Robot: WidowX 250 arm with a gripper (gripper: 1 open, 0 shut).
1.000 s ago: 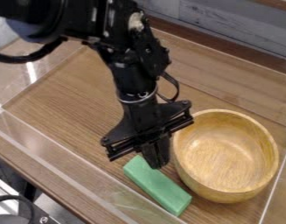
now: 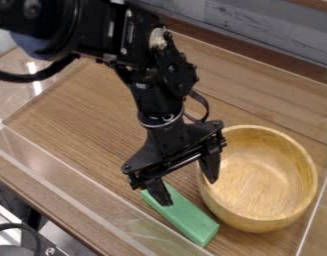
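Note:
My black gripper (image 2: 177, 170) hangs over the middle of the table, open, its fingers spread on either side. Its left finger reaches down to the upper end of a green bar (image 2: 187, 220) lying diagonally on the wood near the front; whether it touches the bar is unclear. The right finger is beside the left rim of a round tan bowl (image 2: 266, 180), which sits to the right of the green bar.
The wooden table (image 2: 59, 120) is clear on the left and behind the arm. A wall or raised edge runs along the back. Black cable shows at the bottom left corner.
Over the last second the gripper's fingers have spread wider above the green bar. The bowl and bar look unmoved.

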